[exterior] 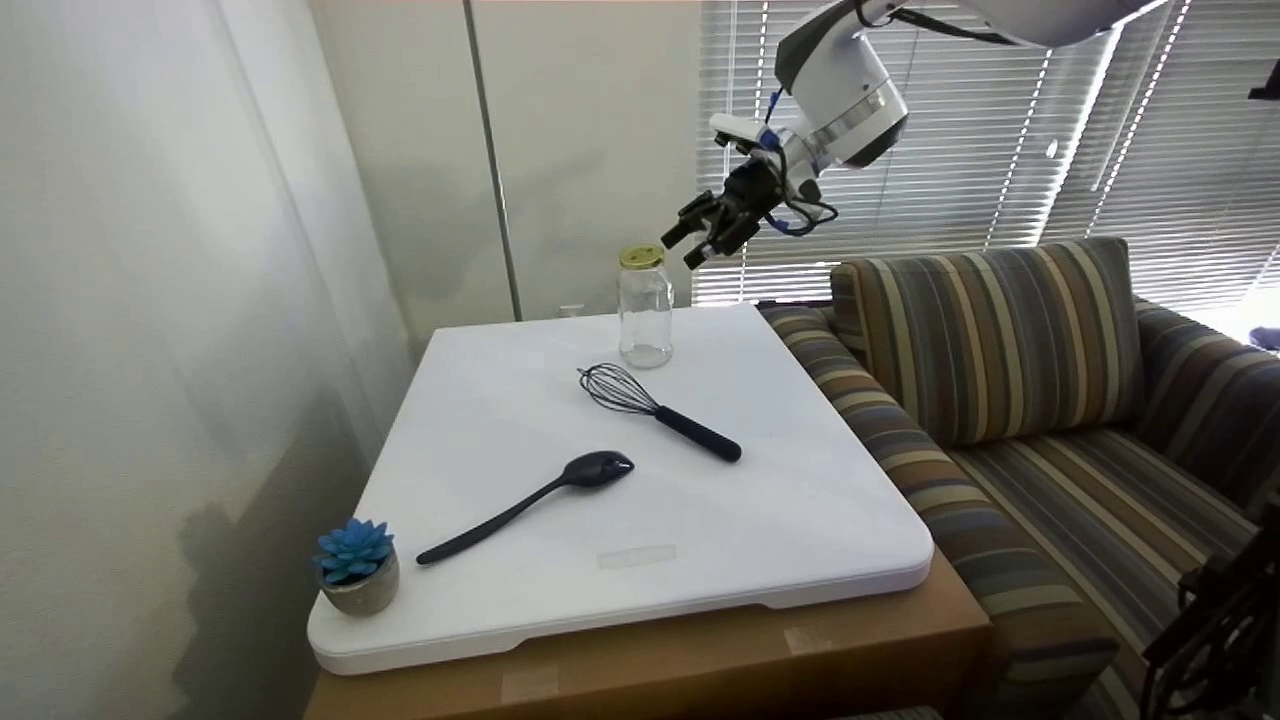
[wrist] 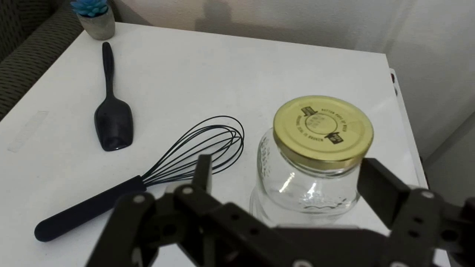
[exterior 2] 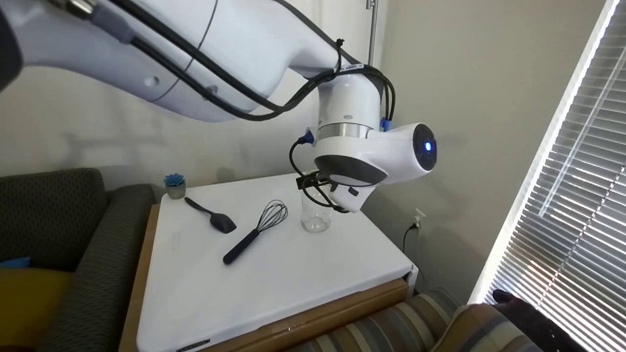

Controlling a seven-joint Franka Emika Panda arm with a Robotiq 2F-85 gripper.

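A clear glass jar (exterior: 645, 314) with a gold lid (wrist: 323, 127) stands upright at the far end of the white table. My gripper (exterior: 686, 246) is tilted down beside the lid, on the armchair side and close to it. In the wrist view the fingers of the gripper are spread wide and empty, and the jar shows beyond and between them. From exterior view 2 the arm's wrist hides the jar's lid and the fingers. A black whisk (wrist: 111, 195) and a black spatula-like spoon (wrist: 113, 120) lie flat on the tabletop.
A blue succulent in a grey pot (exterior: 357, 570) sits at the table's corner. The striped armchair (exterior: 996, 360) adjoins one side of the white table (exterior: 768, 528), and a wall borders the other. Much of the tabletop around the utensils is bare.
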